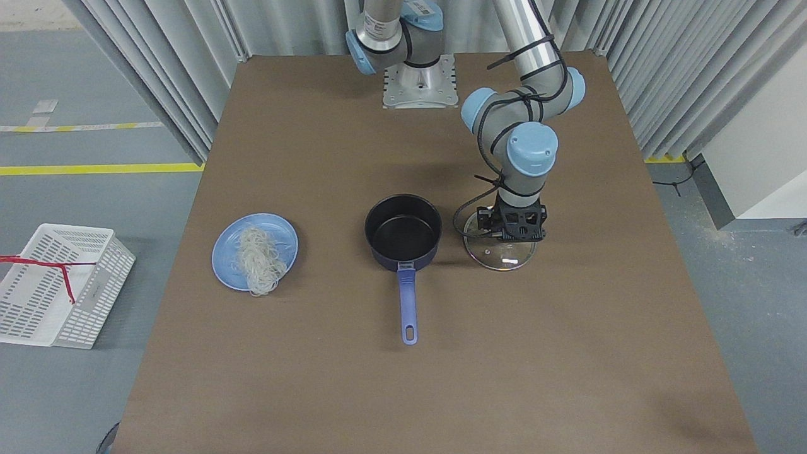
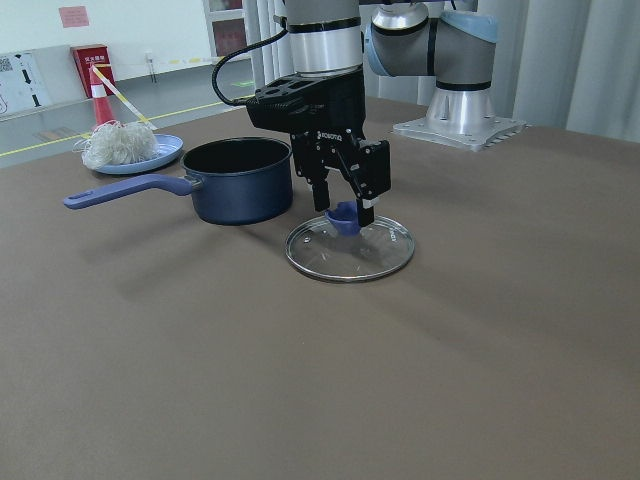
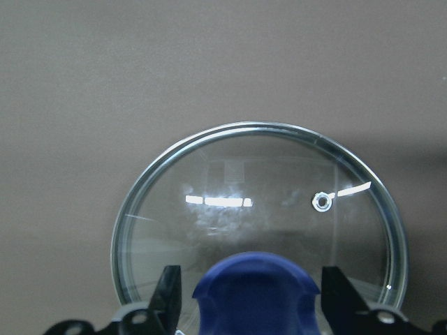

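Observation:
A glass lid point(image 1: 499, 256) point(image 2: 348, 260) point(image 3: 251, 178) with a blue knob point(image 3: 255, 296) point(image 2: 343, 218) lies flat on the brown table, right of a dark blue saucepan point(image 1: 401, 227) point(image 2: 240, 200) in the front view. My black gripper point(image 2: 343, 211) is right over the lid, open, with a finger on either side of the knob; whether either touches it is unclear. The saucepan's handle point(image 1: 408, 306) points toward the front camera.
A blue plate point(image 1: 227, 257) with white stringy noodle-like strands point(image 1: 259, 261) sits left of the saucepan. The front of the table point(image 1: 423, 401) is clear. A white basket point(image 1: 91, 302) stands on the floor at left.

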